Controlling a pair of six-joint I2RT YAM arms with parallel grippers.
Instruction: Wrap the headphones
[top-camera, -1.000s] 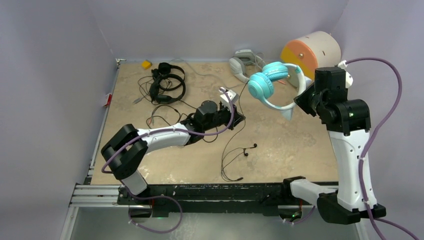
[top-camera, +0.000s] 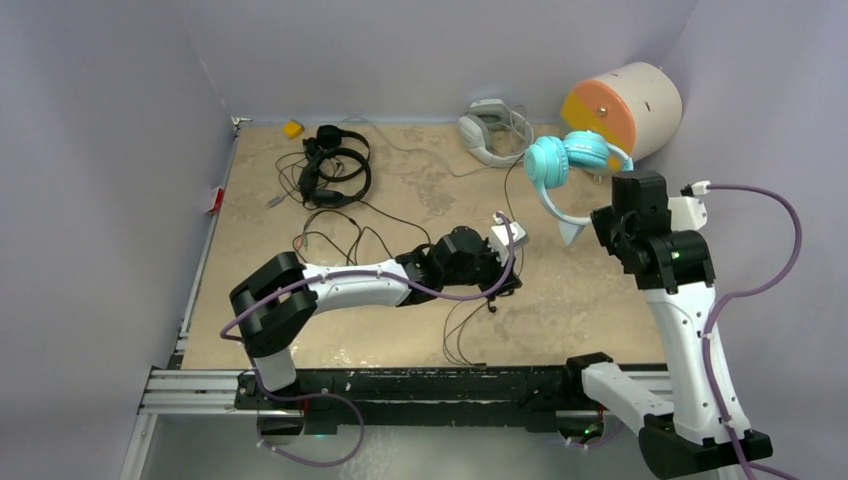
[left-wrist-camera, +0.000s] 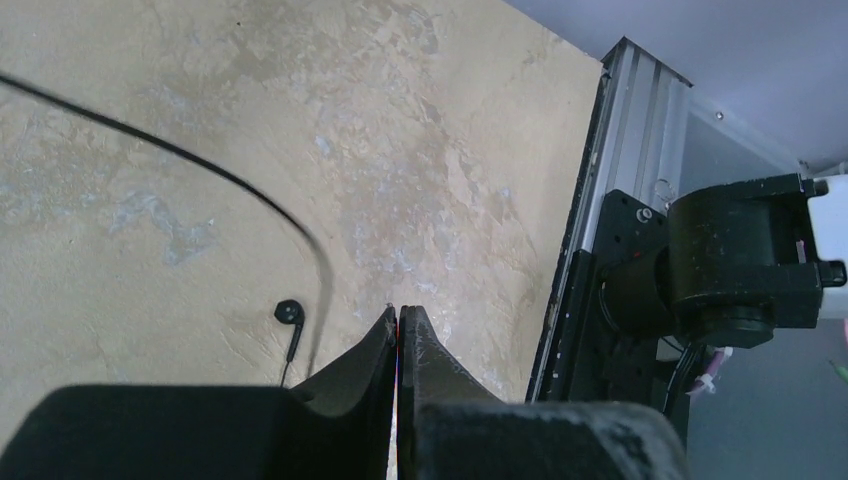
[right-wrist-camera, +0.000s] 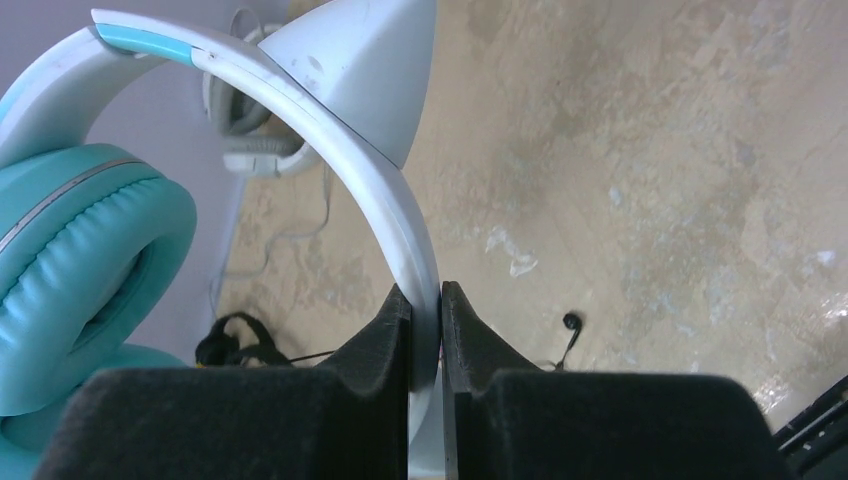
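Turquoise headphones with a white band and white pointed ears hang in the air on the right of the top view. My right gripper is shut on their headband, the turquoise ear cups facing left. A thin dark cable runs down from beside the cups towards my left gripper, low over the table's middle right. In the left wrist view this cable bends down behind the left finger. The left fingers are shut together; whether the cable is between them cannot be told.
Wired earbuds lie below the left gripper, with their cable loops. Black headphones with tangled cables are at the back left, grey headphones at the back. A round cream-and-orange object stands behind the right gripper.
My left gripper has moved right and towards the front edge, over the earbuds. The turquoise headphones and right gripper have shifted and turned slightly; the dark cable's upper part has moved right.
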